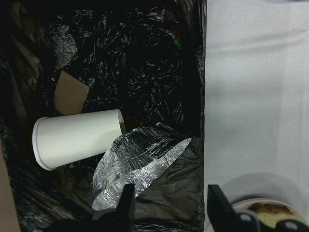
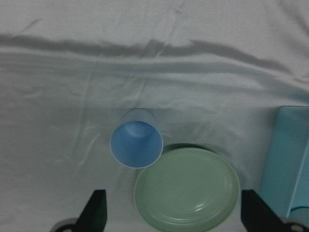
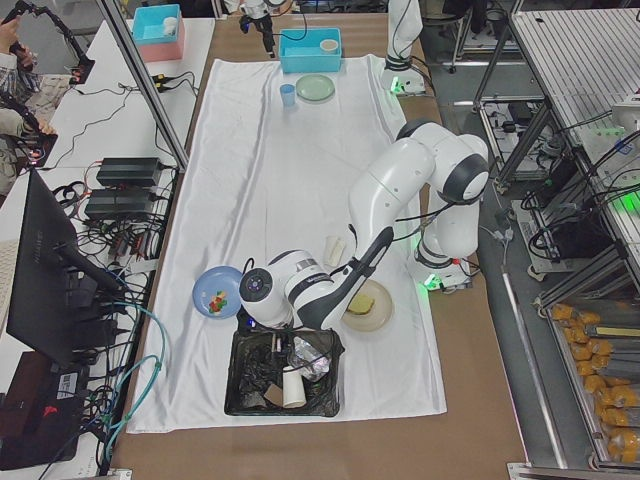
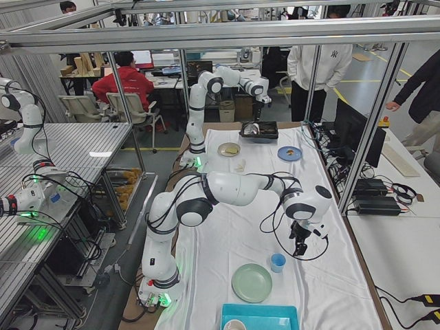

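My left gripper stands open over the black-lined bin (image 3: 240, 395). In it, crumpled silver foil (image 1: 120, 169) lies beside a white paper cup (image 1: 72, 137) on its side and a brown cardboard piece (image 1: 67, 96). My right gripper is open at the other end of the table, above the cloth near a blue cup (image 2: 136, 142) and a green plate (image 2: 186, 186).
A blue plate with small items (image 3: 205, 300) and a beige plate (image 3: 370, 320) with a yellow food piece flank the bin. A turquoise tray (image 4: 259, 316) sits beside the green plate. The cloth's middle is mostly clear.
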